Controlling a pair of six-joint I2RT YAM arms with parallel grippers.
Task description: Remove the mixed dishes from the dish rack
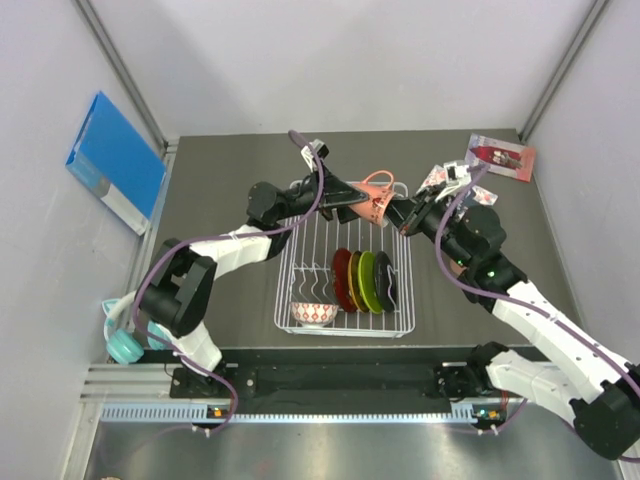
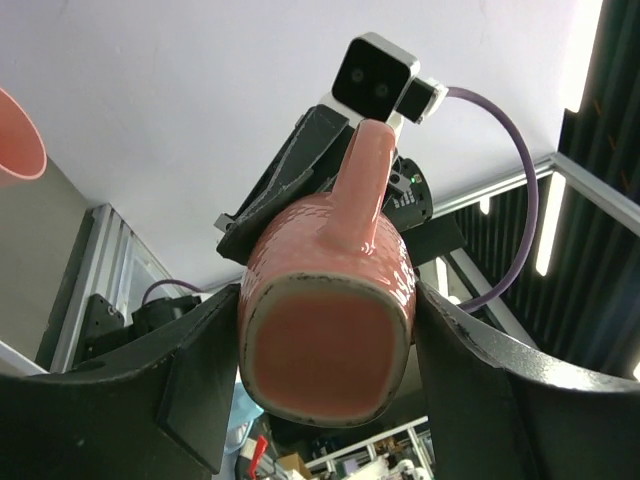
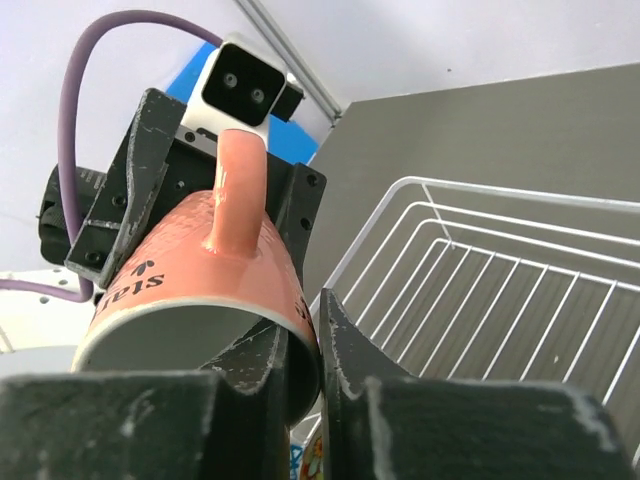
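Observation:
A salmon-pink mug is held in the air over the back of the white wire dish rack, between both grippers. My left gripper is shut on its base end; the left wrist view shows the base facing that camera. My right gripper is shut on the rim at the mug's open end, as the right wrist view shows. In the rack stand red, yellow, green and dark plates and a patterned bowl.
Two printed mats lie at the back right, partly hidden by the right arm along with a pink item beside it. A blue board leans at the left wall, with turquoise items at front left. The counter left of the rack is clear.

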